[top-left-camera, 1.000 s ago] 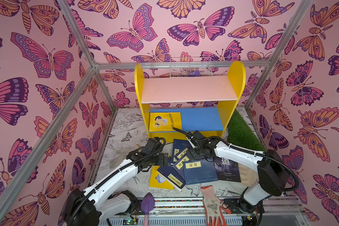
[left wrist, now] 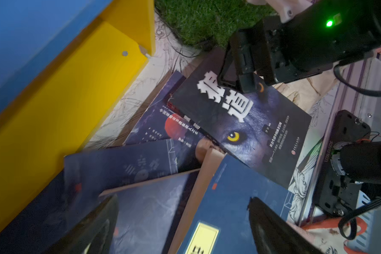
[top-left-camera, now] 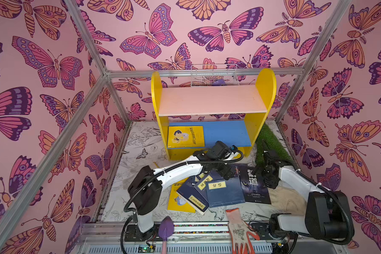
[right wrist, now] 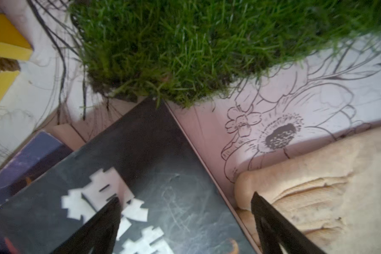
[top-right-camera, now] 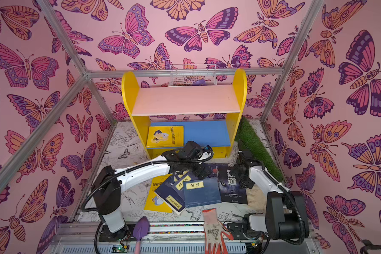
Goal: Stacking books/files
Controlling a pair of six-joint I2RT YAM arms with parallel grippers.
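Several dark blue books with yellow labels overlap on the table, among them a large blue book (top-left-camera: 225, 193) and a thick navy book (top-left-camera: 192, 195). Part of a yellow book (top-left-camera: 178, 202) shows under them. A black wolf-cover book (top-left-camera: 258, 192) lies at the pile's right. Over the pile, my left gripper is open, its fingers apart above the blue covers. My right gripper is also open; one fingertip is over the black book and the other beyond its right edge. On the blue lower shelf (top-left-camera: 228, 132) lies another yellow book (top-left-camera: 185, 136).
The shelf unit's yellow side (top-left-camera: 266, 93) and pink top board (top-left-camera: 211, 99) rise behind the books. Green turf (top-left-camera: 273, 144) lies to the right, with a beige cloth-like item (right wrist: 317, 203) beside the black book. A glove (top-left-camera: 239, 230) and purple trowel (top-left-camera: 166, 228) lie in front.
My left gripper has swung right from the pile's left side to above its middle. My right gripper has moved right from over the blue books to the black book.
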